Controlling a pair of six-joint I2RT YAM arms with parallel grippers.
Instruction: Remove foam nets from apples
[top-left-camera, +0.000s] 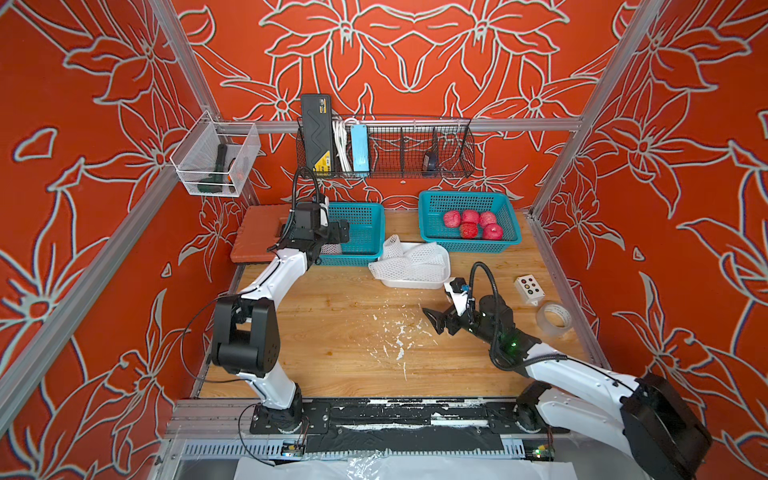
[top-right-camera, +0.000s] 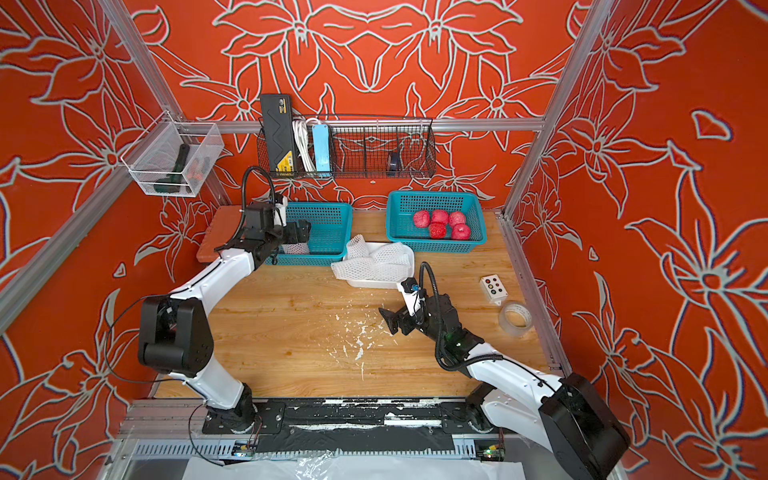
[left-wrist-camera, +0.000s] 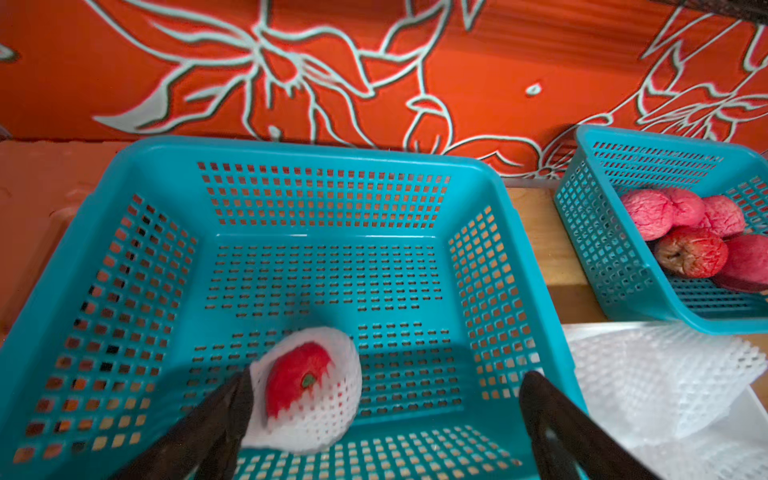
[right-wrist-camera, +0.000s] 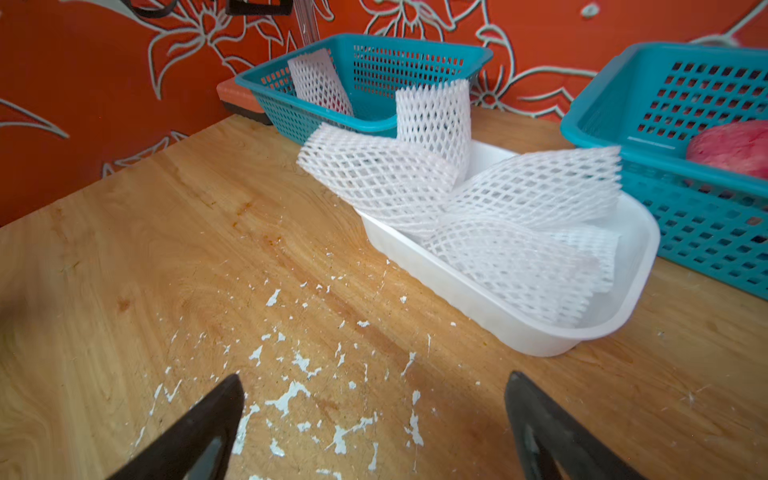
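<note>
In the left wrist view a red apple in a white foam net (left-wrist-camera: 308, 384) lies in the left teal basket (left-wrist-camera: 328, 272). My left gripper hangs open above it, fingers either side, holding nothing. Bare red apples (top-left-camera: 469, 229) sit in the right teal basket (top-left-camera: 432, 240). Loose white foam nets (right-wrist-camera: 520, 248) lie in and over a white tray (right-wrist-camera: 512, 332) between the baskets. My right gripper is open over the bare table in front of the tray, nothing between its fingers.
An orange case (top-left-camera: 254, 232) is at the back left. A button box (top-left-camera: 529, 289) and tape roll (top-left-camera: 553, 318) lie at the right. The table's middle is clear apart from white scuffs. A wire rack (top-left-camera: 400, 160) hangs on the back wall.
</note>
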